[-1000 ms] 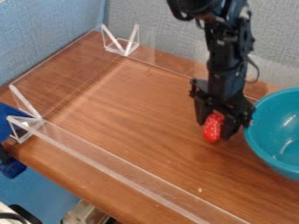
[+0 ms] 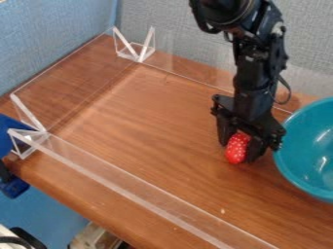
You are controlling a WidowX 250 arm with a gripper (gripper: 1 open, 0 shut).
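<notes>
My black gripper (image 2: 244, 136) is low over the wooden table, shut on a red speckled object (image 2: 237, 149) that looks like a strawberry. The object's upper part is partly hidden by the fingers. A teal bowl (image 2: 310, 160) sits just right of the gripper, cut off by the frame's right edge.
Clear plastic walls with white brackets (image 2: 26, 136) border the table (image 2: 143, 126) at the back and along the front left. A blue item (image 2: 11, 180) is at the far left edge. The middle and left of the wooden surface are clear.
The gripper and red object have shifted very slightly, with the object a little lower than a second ago. The bowl has not moved.
</notes>
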